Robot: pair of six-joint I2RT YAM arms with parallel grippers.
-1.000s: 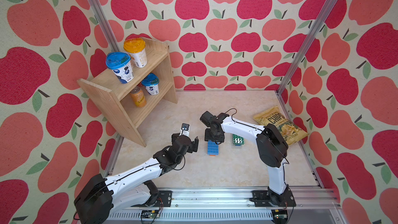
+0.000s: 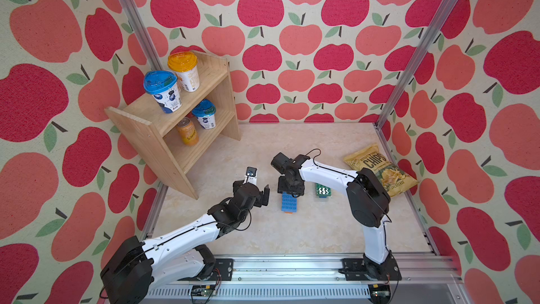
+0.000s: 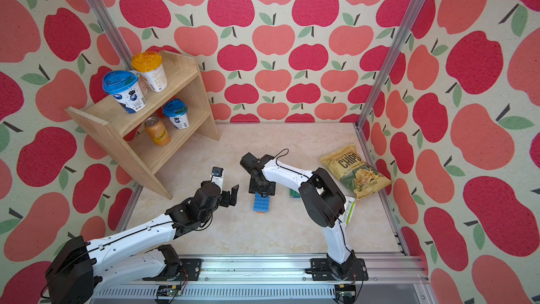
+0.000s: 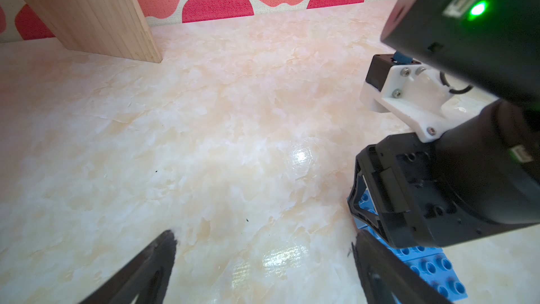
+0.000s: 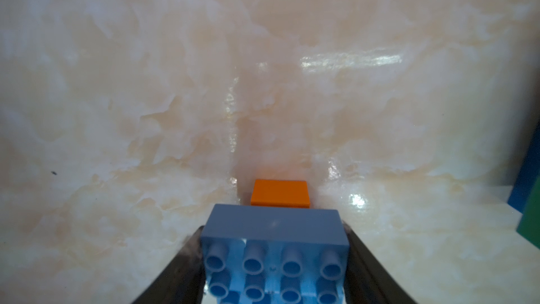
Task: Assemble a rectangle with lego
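In the right wrist view a blue brick (image 5: 274,222) is pinched between the two black fingers of my right gripper. An orange brick (image 5: 280,193) pokes out from under its edge. Seen from the left wrist, blue bricks (image 4: 433,270) stretch out below the right gripper, with a seam across them; how they join under the fingers is hidden. From above, a blue studded strip (image 2: 289,202) extends frontward from that gripper. My left gripper stands open over bare table, to the left of the bricks. A green brick (image 2: 323,190) lies to the right, partly behind the right arm.
The wooden shelf (image 2: 168,118) with cups and a can stands at the left. A chips bag (image 2: 379,169) rests at the right, with a green-white packet (image 3: 348,209) near it. Table between shelf and bricks is free. The right arm spans the table's right half.
The right gripper and the blue bricks have shifted very slightly toward the front edge. The left arm looks still.
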